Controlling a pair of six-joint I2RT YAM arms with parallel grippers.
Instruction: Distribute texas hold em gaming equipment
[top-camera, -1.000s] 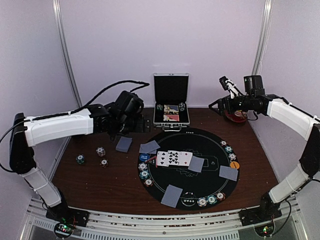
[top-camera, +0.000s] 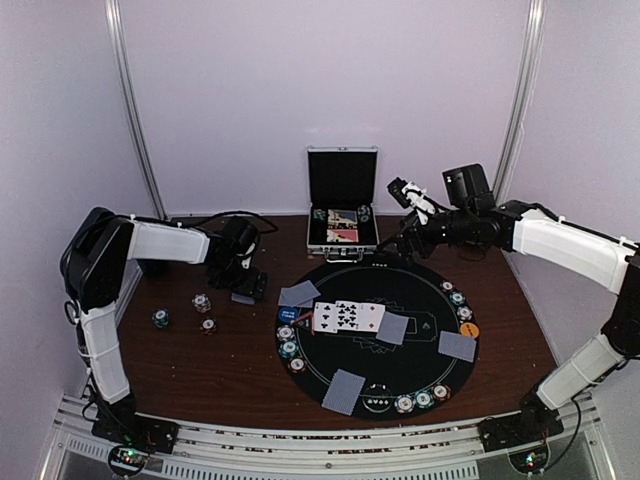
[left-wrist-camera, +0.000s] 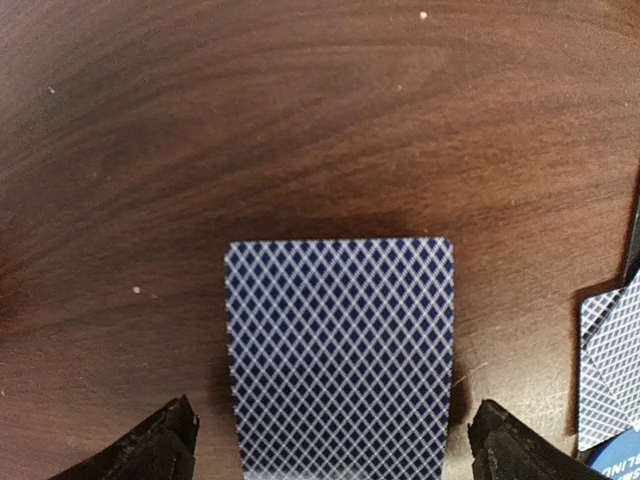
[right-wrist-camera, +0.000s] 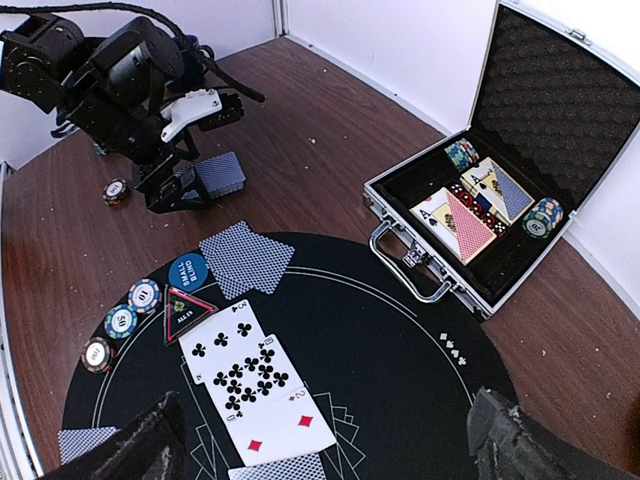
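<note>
The face-down card deck (left-wrist-camera: 340, 350), with a blue lattice back, lies on the wood left of the round black mat (top-camera: 360, 375). My left gripper (top-camera: 250, 284) is low over it and open; in the left wrist view its fingers (left-wrist-camera: 160, 440) stand on either side of the deck, with a gap showing at each. My right gripper is open and empty, above the far right part of the mat. On the mat are three face-up cards (right-wrist-camera: 250, 375) in an overlapping row, a face-down card (top-camera: 392, 328) beside them, and several other face-down cards (top-camera: 343, 391) near the rim.
An open metal case (right-wrist-camera: 480, 210) with chips, dice and more decks stands at the back. Loose chip stacks (top-camera: 202, 303) sit on the wood at left. Chip stacks (top-camera: 424, 399), a blue small-blind button (right-wrist-camera: 187, 271) and a triangular marker (right-wrist-camera: 187, 313) are on the mat.
My left gripper has come down and slightly left onto the deck, partly covering it in the top view. My right gripper has moved left and lower, from the back right toward the mat.
</note>
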